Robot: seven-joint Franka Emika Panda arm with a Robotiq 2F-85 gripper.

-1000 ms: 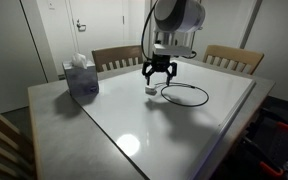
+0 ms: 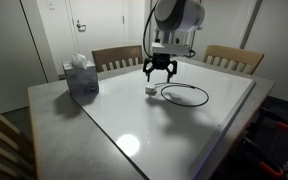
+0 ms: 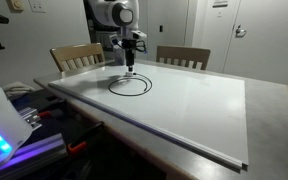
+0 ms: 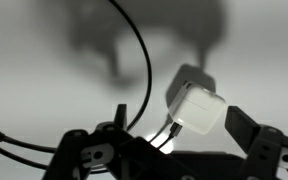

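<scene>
A white charger block [image 4: 196, 108] with a black cable [image 4: 149, 70] plugged into it lies on the white tabletop. My gripper is open, with its dark fingers on either side of the block in the wrist view and nothing held. In exterior view 1 the block [image 2: 152, 89] sits just below the gripper [image 2: 161, 76], near the left finger. The cable [image 2: 206, 97] curls in a loop to its right. From exterior view 2 the loop [image 3: 144, 86] shows in front of the gripper.
A grey box with white tissue [image 2: 81, 77] stands at the table's left end. Wooden chairs [image 2: 118, 58] line the far side. Much of the white tabletop [image 3: 199, 105] is bare.
</scene>
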